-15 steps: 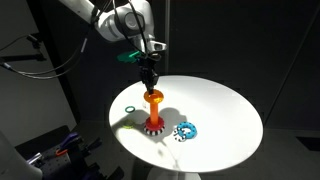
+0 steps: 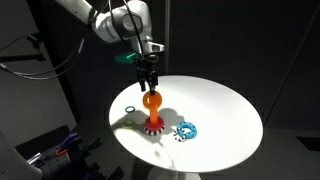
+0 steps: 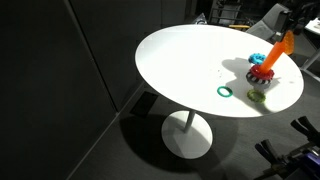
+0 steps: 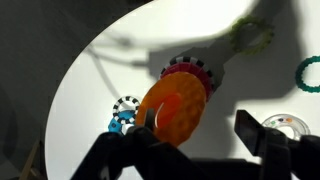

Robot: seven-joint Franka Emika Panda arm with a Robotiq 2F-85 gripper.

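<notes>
An orange post [image 2: 154,117] stands upright on a red base [image 2: 154,126] with a black-and-white rim. At its top an orange ring [image 2: 152,99] stands steeply tilted, its face toward the camera. In the wrist view that orange ring [image 4: 190,122] covers most of the post and part of the base. My gripper is open, with a wide gap between its fingers. The left finger reaches over the ring's opening, while the right one is clear of it. Whether the left finger touches the ring is hard to tell.
A blue ring [image 2: 187,130] lies beside the base, with a black-and-white ring [image 4: 126,103] close by. Also on the white round table [image 2: 215,115] are a yellow-green ring [image 4: 252,35], a teal ring [image 4: 311,74] and a clear beaded ring [image 4: 286,126]. Much of the table is bare.
The orange ring has tipped from lying nearly flat at the post's top to a steep tilt. My gripper has shifted slightly; the base and the loose rings have stayed put.
</notes>
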